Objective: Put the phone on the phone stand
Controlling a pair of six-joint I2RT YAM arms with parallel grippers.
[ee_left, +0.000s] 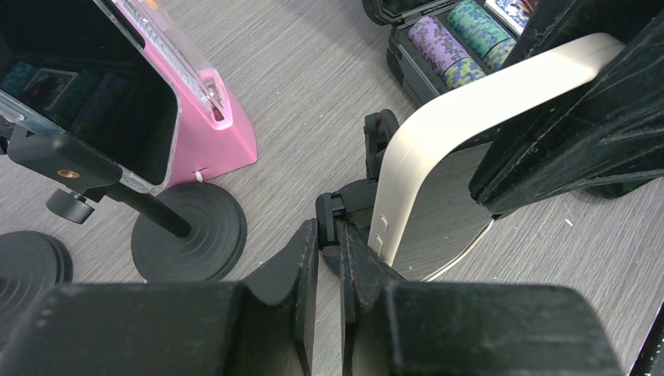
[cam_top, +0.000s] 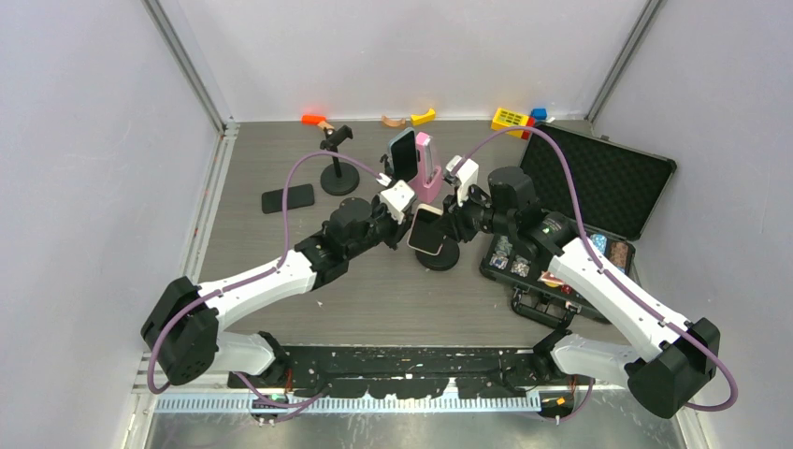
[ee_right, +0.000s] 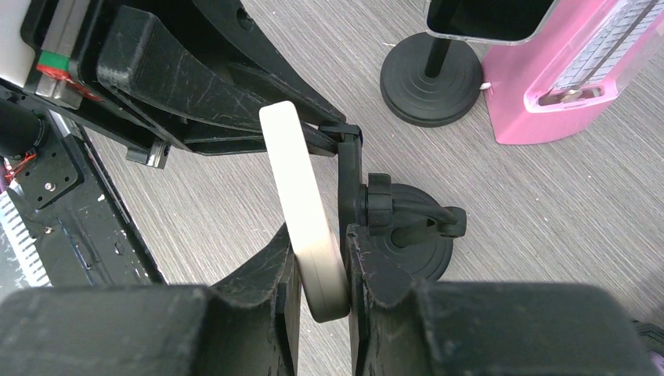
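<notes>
A phone with a pale rim (cam_top: pixel 425 230) is held tilted over a black stand with a round base (cam_top: pixel 438 259) in the middle of the table. My right gripper is shut on the phone, whose pale edge runs up between its fingers in the right wrist view. My left gripper is shut on the black holder of the stand (ee_left: pixel 329 211), beside the phone's lower edge. In the left wrist view the phone's pale side (ee_left: pixel 415 149) lies just right of that holder; how fully it rests on it is hard to tell.
Behind are another phone (cam_top: pixel 403 154) on a stand, a pink holder (cam_top: pixel 428 182) and an empty stand (cam_top: pixel 339 178). A black phone (cam_top: pixel 288 198) lies at left. An open chip case (cam_top: pixel 598 178) fills the right. The front-middle table is clear.
</notes>
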